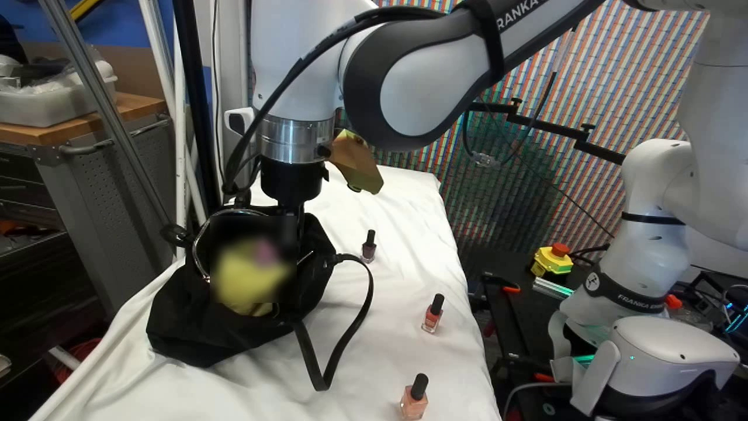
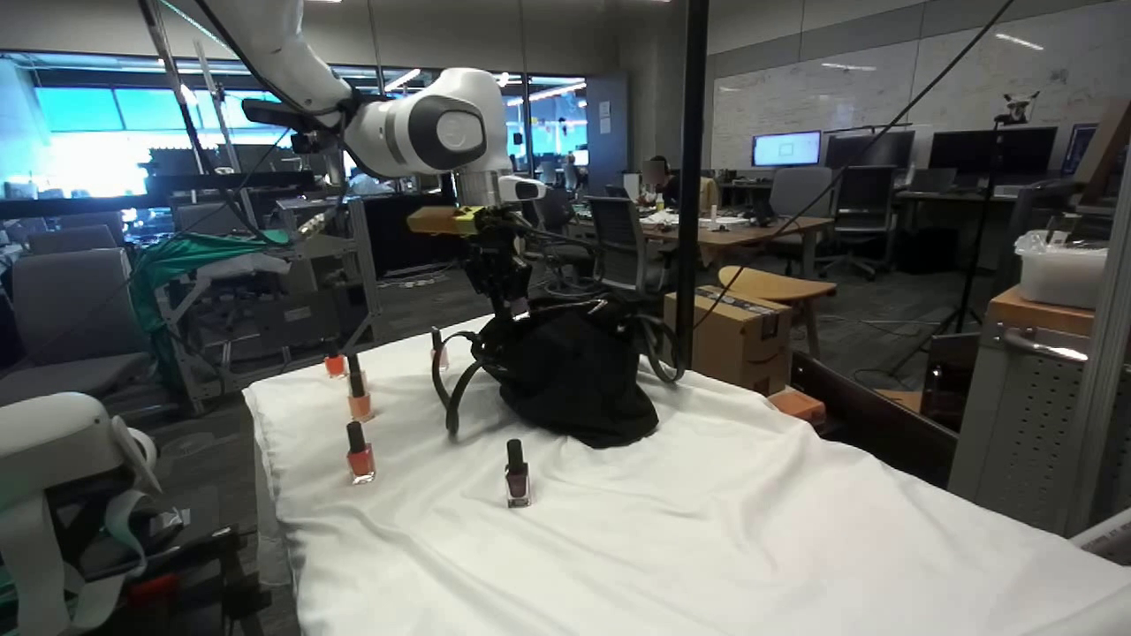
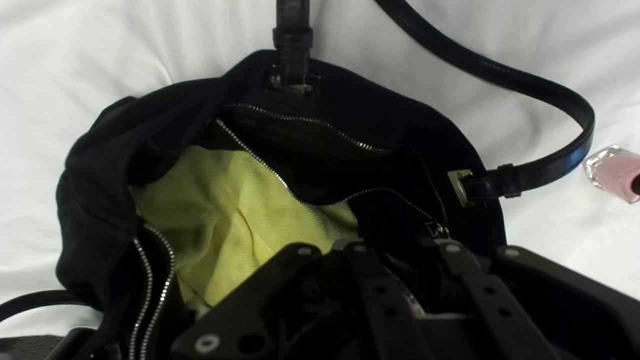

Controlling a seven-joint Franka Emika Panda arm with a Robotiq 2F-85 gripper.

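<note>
My gripper [image 1: 288, 228] is down at the mouth of a black bag [image 1: 189, 323], shut on a mauve-pink nail polish bottle [image 1: 265, 251]. That part of exterior view 1 is blurred, but in exterior view 2 a bit of the bottle [image 2: 519, 306] shows at the fingertips above the bag's rim. A yellow-green cloth [image 3: 240, 210] lies inside the open bag. In the wrist view the dark gripper is over the bag's zipped opening; the bottle between its fingers cannot be made out there.
On the white sheet stand a dark polish bottle [image 1: 369, 249], a red one [image 1: 432, 316] and a peach one [image 1: 414, 400], with others in exterior view 2, such as an orange-red bottle [image 2: 335, 366]. A strap [image 1: 357, 323] loops beside the bag.
</note>
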